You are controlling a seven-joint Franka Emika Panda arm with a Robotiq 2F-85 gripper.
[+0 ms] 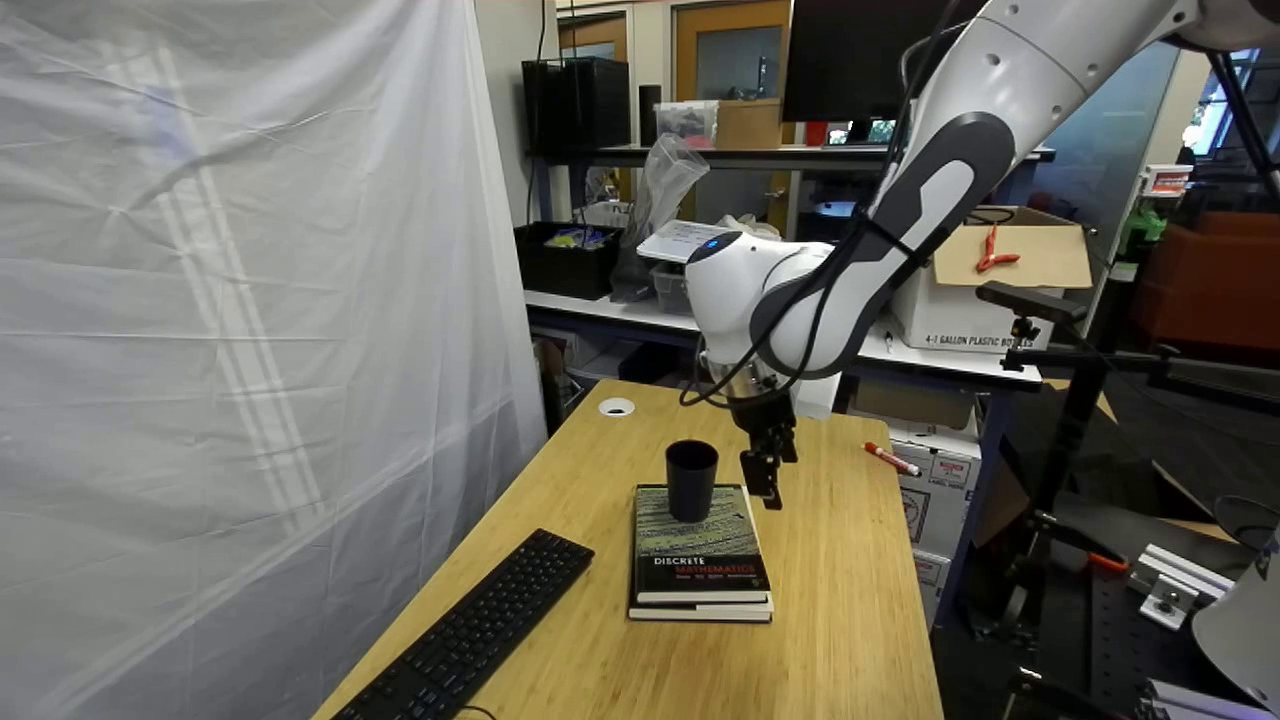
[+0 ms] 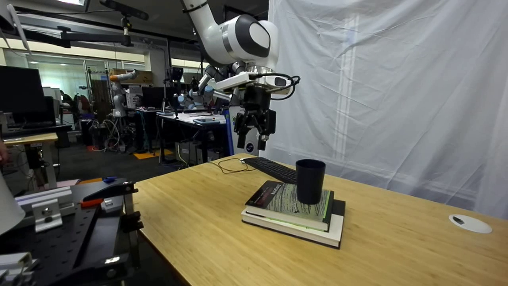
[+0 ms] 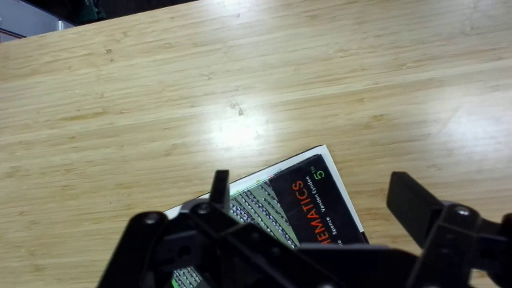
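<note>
My gripper (image 1: pixel 764 480) hangs above the table, to the right of the black cup (image 1: pixel 691 482) in exterior view 1. In the wrist view my gripper stands open; a corner of the stacked books shows below and beyond the gap, nothing between the fingers. The cup (image 2: pixel 310 182) is upright on the top book (image 2: pixel 281 198), "Discrete Mathematics", which lies on a second book (image 2: pixel 290 228). A red-and-white marker (image 1: pixel 891 458) is at the table's right edge, partly over it; neither other view shows it.
A black keyboard (image 1: pixel 470 630) lies along the curtain side of the table (image 1: pixel 840 576). A white round grommet (image 1: pixel 615 407) sits at the far left corner. Bare wood lies right of the books.
</note>
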